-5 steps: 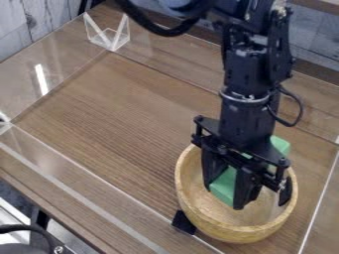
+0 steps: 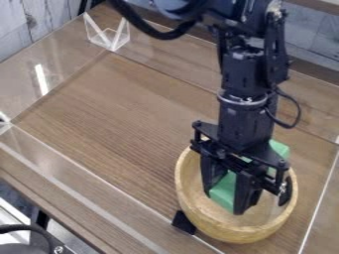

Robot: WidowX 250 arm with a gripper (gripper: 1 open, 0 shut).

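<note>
The black gripper (image 2: 241,194) reaches down from the top of the view into a round beige bowl (image 2: 219,223) at the bottom right. A green object (image 2: 268,149) lies in the bowl, partly hidden behind the gripper, with the fingers over and around it. Whether the fingers hold it is unclear.
A wooden table (image 2: 106,129) spreads across the view, clear on the left and middle. A white wire-like holder (image 2: 109,30) stands at the back left. A small black block (image 2: 185,220) sits beside the bowl. A dark cable shows at the lower left.
The gripper has shifted very slightly within the bowl; the bowl stays in place.
</note>
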